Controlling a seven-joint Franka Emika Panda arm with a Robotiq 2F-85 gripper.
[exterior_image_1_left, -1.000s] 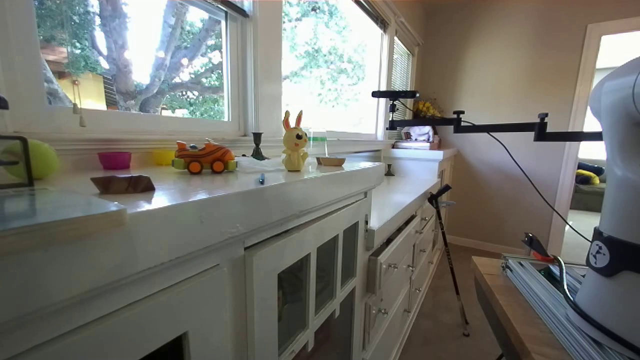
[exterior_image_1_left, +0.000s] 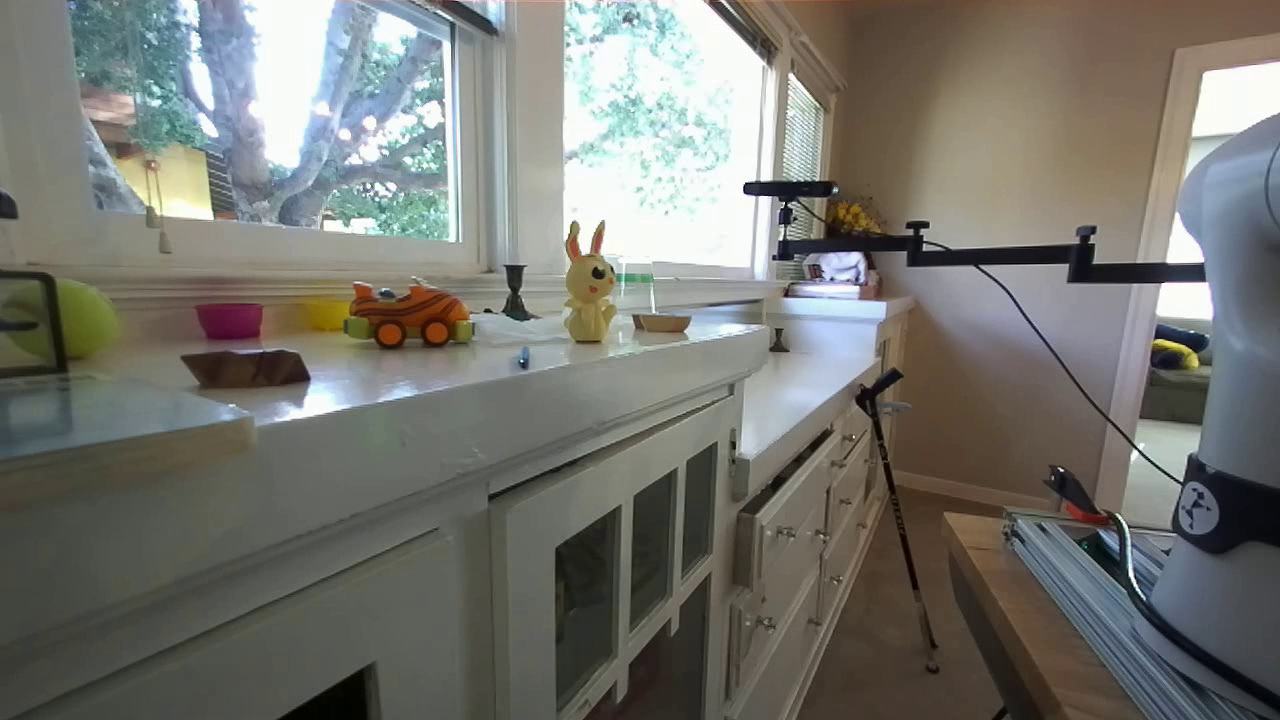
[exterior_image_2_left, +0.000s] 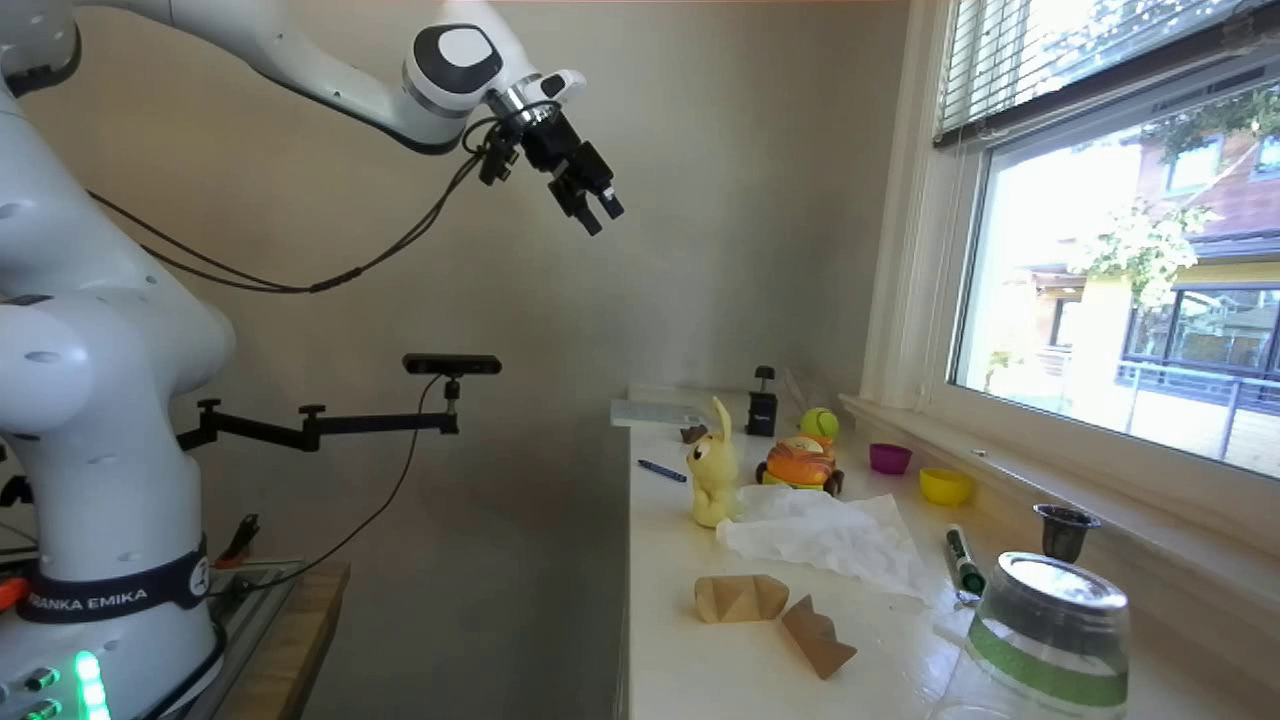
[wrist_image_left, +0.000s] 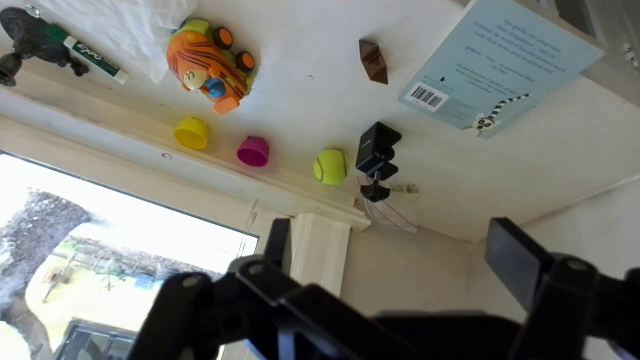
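Note:
High above the floor, clear of the counter, my gripper (exterior_image_2_left: 608, 220) is open with nothing between its fingers. Its two dark fingers stand wide apart in the wrist view, one finger (wrist_image_left: 517, 258) at the right. On the white counter (exterior_image_2_left: 672, 540) sit an orange toy car (wrist_image_left: 204, 66), a yellow cup (wrist_image_left: 191, 133), a magenta cup (wrist_image_left: 253, 151), a tennis ball (wrist_image_left: 330, 167) and a brown folded piece (wrist_image_left: 373, 61). A yellow rabbit figure (exterior_image_1_left: 589, 286) stands upright near the front edge. A light blue book (wrist_image_left: 498, 60) lies at the counter's end.
A black clamp (wrist_image_left: 376, 150) stands beside the ball. An upturned glass (exterior_image_2_left: 1044, 636), a green marker (exterior_image_2_left: 963, 560), a dark metal cup (exterior_image_2_left: 1064, 532) and crumpled white plastic (exterior_image_2_left: 828, 534) occupy the counter's near side. Windows line the back. A camera arm (exterior_image_1_left: 996, 254) juts from the robot's table.

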